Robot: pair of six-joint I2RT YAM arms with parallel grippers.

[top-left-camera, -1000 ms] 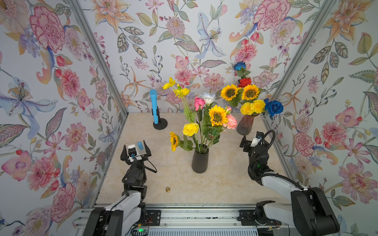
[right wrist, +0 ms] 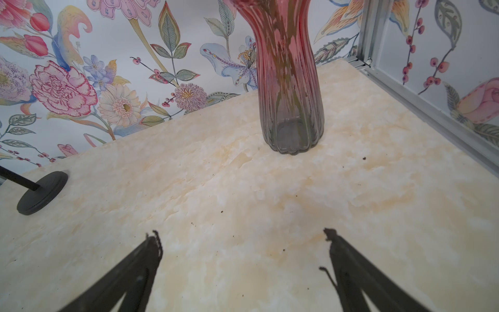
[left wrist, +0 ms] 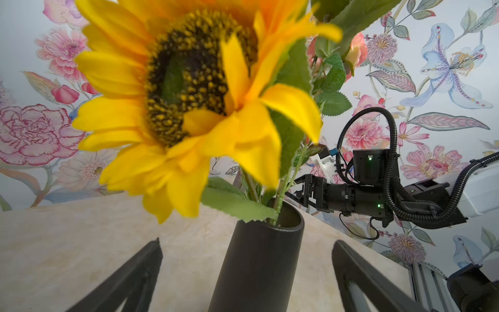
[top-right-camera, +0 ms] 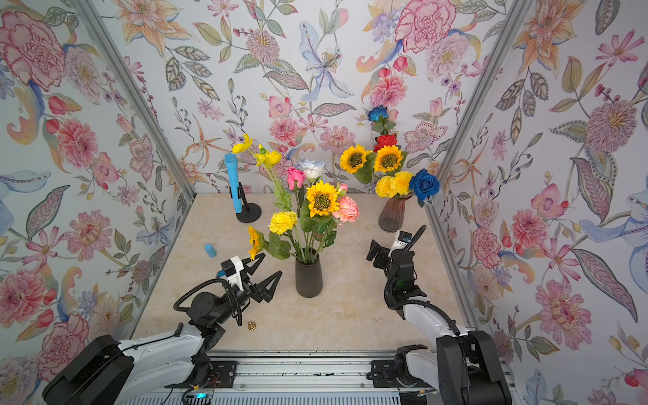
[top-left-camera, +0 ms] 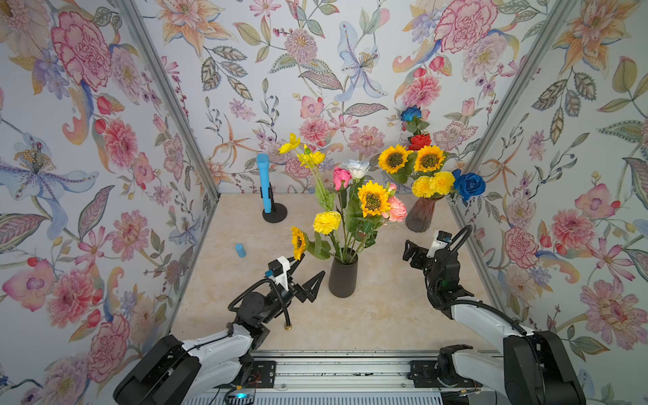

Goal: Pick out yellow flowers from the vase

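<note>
A dark grey vase [top-left-camera: 343, 279] stands mid-table with mixed flowers in it. Among them are a yellow carnation [top-left-camera: 326, 222], a sunflower [top-left-camera: 374, 198], tall yellow blooms [top-right-camera: 268, 158] and a low sunflower [left wrist: 197, 78] leaning left. My left gripper [top-left-camera: 311, 270] is open just left of the vase; in the left wrist view the low sunflower and the vase show beyond its spread fingers [left wrist: 140, 275], nothing between them. My right gripper is open over bare table, in front of the ribbed pink-grey vase [right wrist: 291, 104], which holds yellow carnations [top-left-camera: 442, 183], sunflowers [top-right-camera: 388, 158], red and blue flowers.
A blue microphone on a black stand [top-left-camera: 274, 212] is at the back left. A small blue cylinder [top-left-camera: 240, 250] lies at the left, and a small brass piece [top-right-camera: 251, 325] near the front. Table between the two vases is clear.
My left gripper has swung right from the left side of the table and turned toward the dark vase. My right gripper has shifted slightly left. The flowers look unmoved.
</note>
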